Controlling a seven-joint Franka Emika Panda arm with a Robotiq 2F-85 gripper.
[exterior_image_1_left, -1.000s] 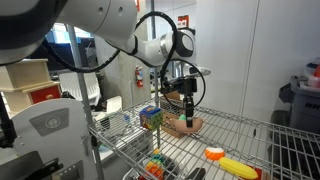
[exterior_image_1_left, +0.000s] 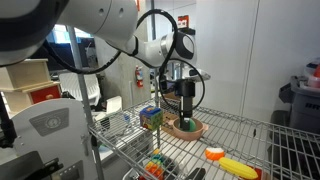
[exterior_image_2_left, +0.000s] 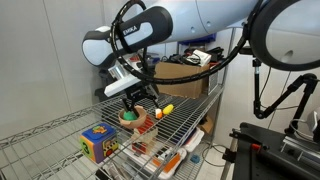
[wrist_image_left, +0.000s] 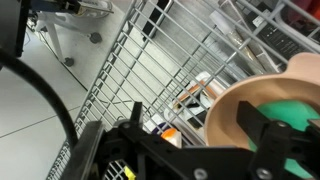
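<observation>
A tan bowl (exterior_image_1_left: 183, 134) stands on the wire rack, with a green item (wrist_image_left: 288, 116) lying inside it. My gripper (exterior_image_1_left: 187, 113) hangs low over the bowl, its fingers pointing down. In the wrist view the gripper is open, its two black fingers wide apart and nothing held between them. The right finger covers part of the bowl and the green item. From the other side, the second exterior view shows the bowl (exterior_image_2_left: 117, 115) just under the gripper.
A colourful box (exterior_image_1_left: 151, 118) stands left of the bowl on the rack. A yellow corn-like item (exterior_image_1_left: 238, 168) and an orange-and-white piece (exterior_image_1_left: 214, 153) lie to the right. Several coloured things sit below. Bare wire rack (exterior_image_1_left: 245, 133) spreads behind.
The arm stays over the bowl with a slight shift of the gripper, which has opened wide.
</observation>
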